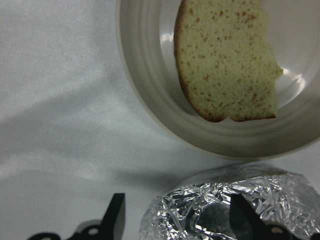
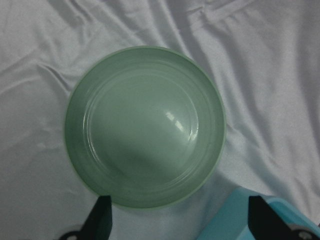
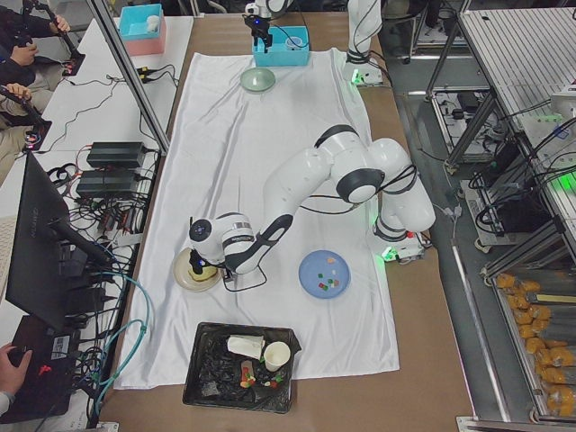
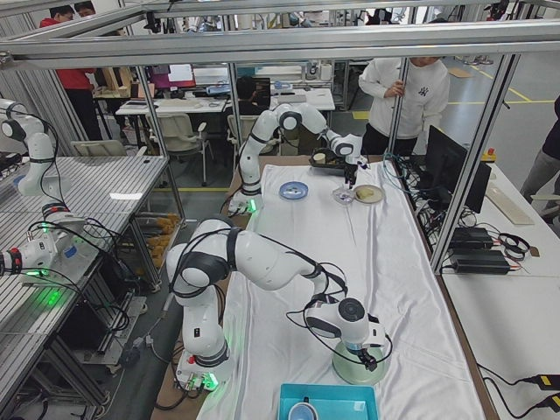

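A slice of speckled yellow cake or bread (image 1: 225, 60) rests in a beige plate (image 1: 140, 85). Beside it lies a crumpled, foil-like silver item (image 1: 185, 210). My left gripper is open above that item, its fingers apart, with nothing seen held. At the other end of the cloth, my right gripper is open over a green plate (image 2: 142, 125) and the edge of a light-blue bin (image 2: 225, 215), with nothing between its fingers.
A blue plate (image 3: 324, 274) with small coloured pieces sits beside the left arm. A black tray (image 3: 216, 378) holds a white cup and other items. The middle of the white cloth (image 3: 234, 135) is clear.
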